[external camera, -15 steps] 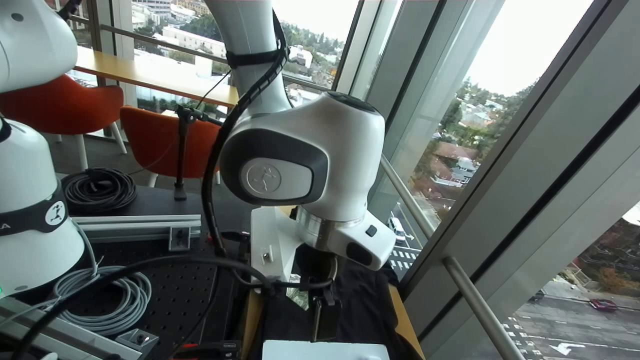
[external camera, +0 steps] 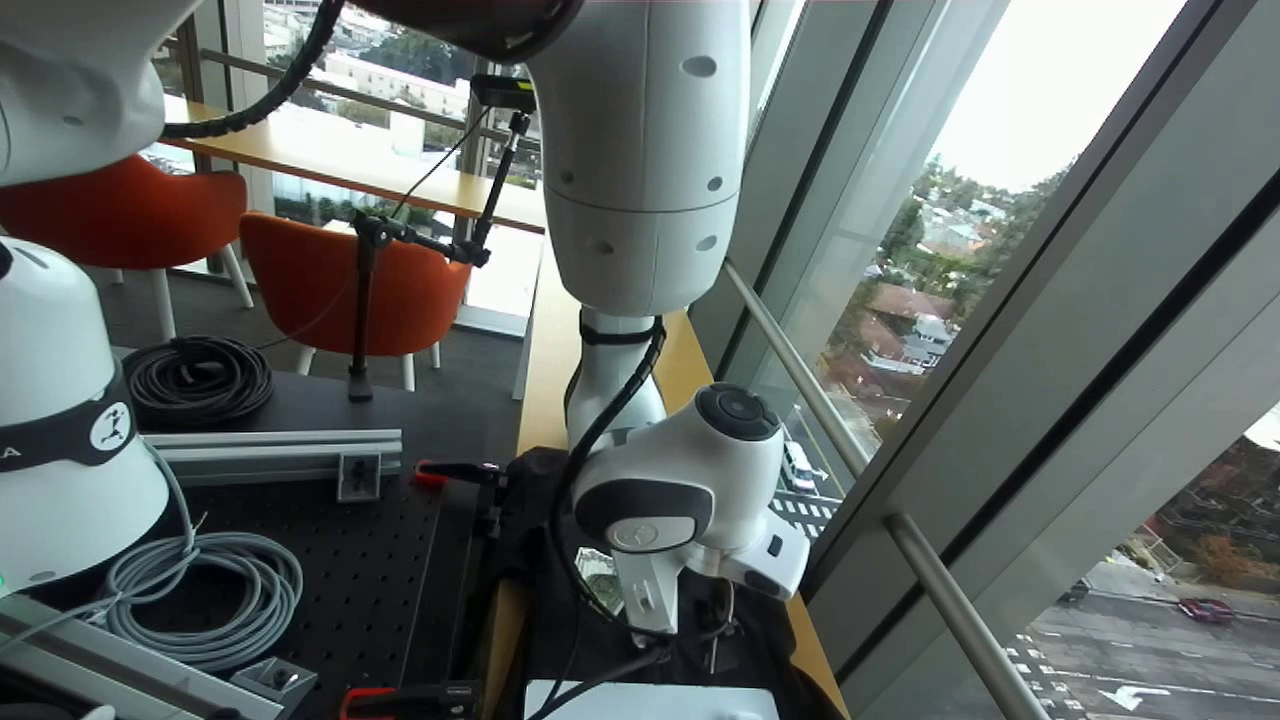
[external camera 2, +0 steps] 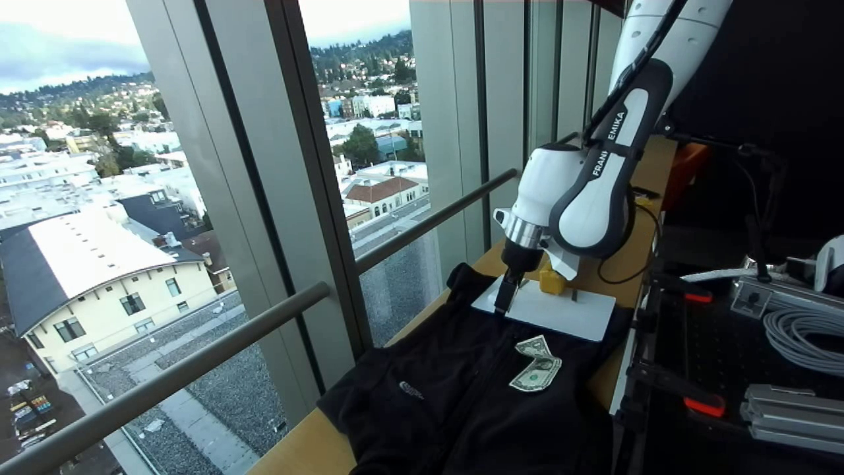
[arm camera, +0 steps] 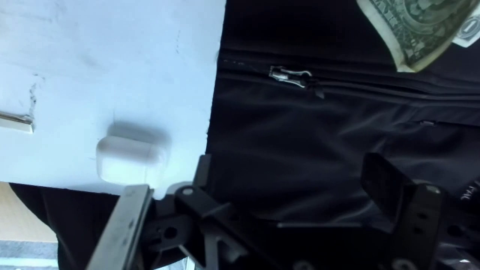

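A black jacket (external camera 2: 467, 404) is spread over the table, with a crumpled dollar bill (external camera 2: 538, 364) on top. In the wrist view, my gripper stands open, its two dark fingers wide apart over bare black fabric. Nothing is held between them. Left of the gripper, a small white rounded case (arm camera: 126, 157) rests on a white board (arm camera: 171, 40). A metal zipper pull (arm camera: 290, 76) and part of the bill (arm camera: 423, 36) lie farther up. The exterior view 2 shows the gripper pointing down, low over the board's edge; contact with the cloth cannot be told.
A yellow object (external camera 2: 551, 278) stands on the board behind the gripper. A metal rail (external camera 2: 467, 210) and windows border the table on one side. On the other is a dark perforated bench with coiled grey cable (external camera: 204, 600) and a red-tipped clamp (external camera 2: 704, 405).
In exterior view 1, the arm has moved away from the camera, and its wrist sits lower in the picture. The white board and the bill appear unmoved.
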